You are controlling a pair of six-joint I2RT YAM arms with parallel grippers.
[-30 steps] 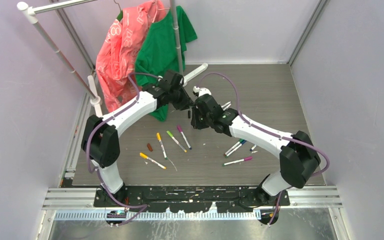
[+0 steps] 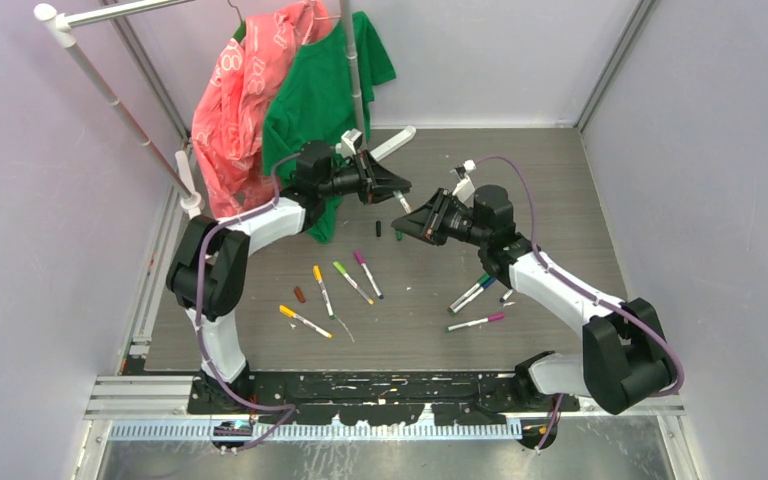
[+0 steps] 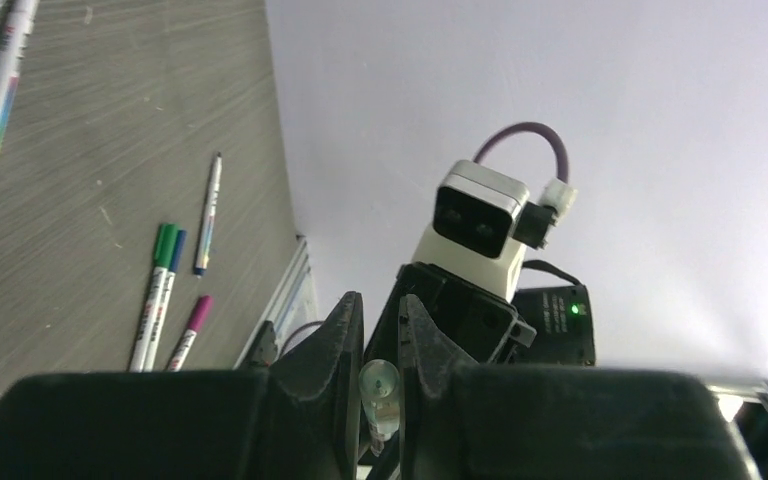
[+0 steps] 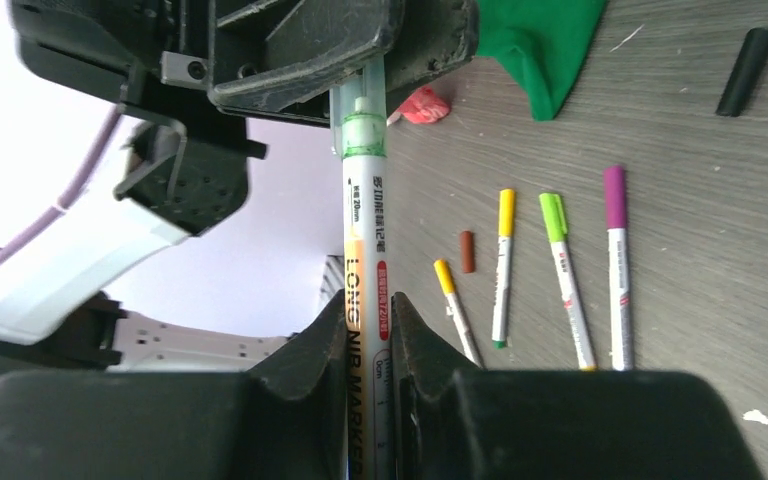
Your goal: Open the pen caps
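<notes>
A white marker (image 4: 365, 250) hangs upright in the right wrist view, held between the fingers of my right gripper. Its upper end, a clear greenish tip (image 3: 380, 395), sits in the fingers of my left gripper. In the top view the two grippers face each other over the middle of the table with the marker spanning them. Whether the cap is separated from the body cannot be told.
Several markers (image 2: 350, 280) lie on the table (image 2: 400, 340) at front left and right, with loose caps (image 4: 745, 70). Clothes on a rack (image 2: 310, 110) stand behind the left arm.
Both wrists have turned and their fingertips shifted right, the left more so; the grippers now face each other more level, with the marker showing between them.
</notes>
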